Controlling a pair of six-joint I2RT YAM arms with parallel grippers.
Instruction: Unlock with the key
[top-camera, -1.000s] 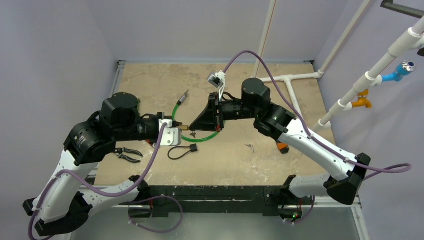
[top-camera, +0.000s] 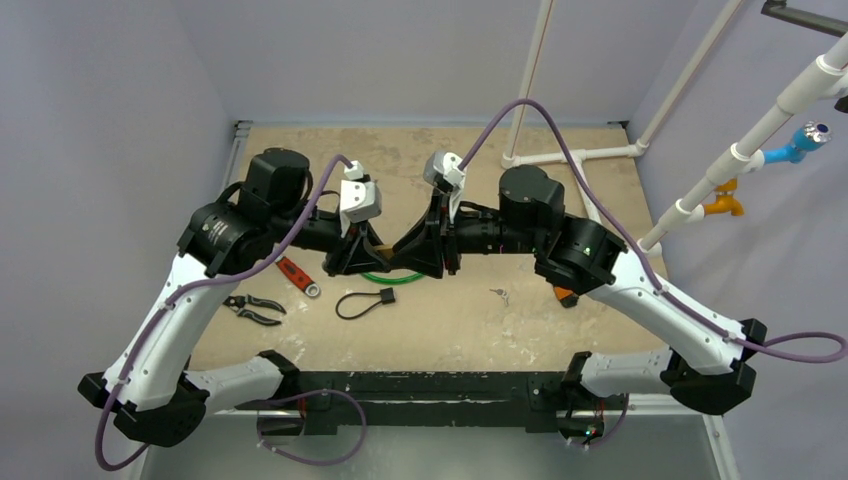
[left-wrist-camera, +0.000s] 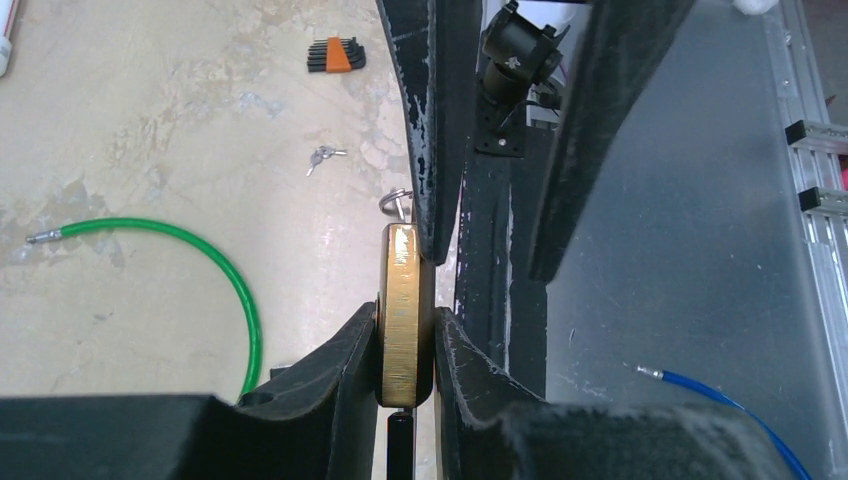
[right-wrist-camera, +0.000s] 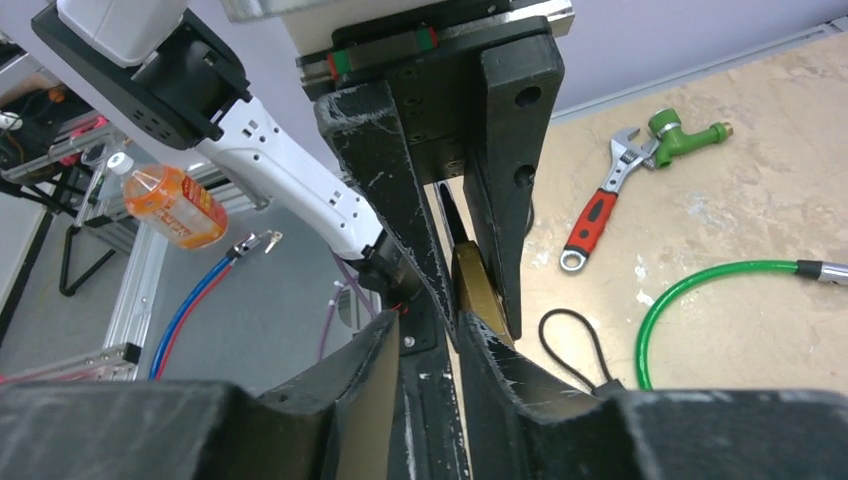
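Note:
A brass padlock (left-wrist-camera: 400, 320) is held upright between the two grippers, which meet mid-air over the board in the top view. My left gripper (top-camera: 355, 255) is round it in the left wrist view, and a ring with a key (left-wrist-camera: 395, 200) shows just beyond the lock. My right gripper (top-camera: 420, 255) is close against the same lock, its dark fingers crossing the left ones. In the right wrist view the lock (right-wrist-camera: 477, 285) sits among both sets of fingers. How far either finger is closed on it is hard to tell. Loose keys (top-camera: 500, 295) lie on the board.
On the board (top-camera: 450, 340) lie a green hose (right-wrist-camera: 720, 270), an adjustable wrench (right-wrist-camera: 600, 215), a cable loop (top-camera: 355, 305), pliers (top-camera: 255, 308) and an orange-black tool set (left-wrist-camera: 337, 55). White pipes (top-camera: 600, 155) stand at the back and right.
My left arm has turned and moved right; my right gripper has moved down and come against the lock. The key that hung below the lock is now hidden in the top view.

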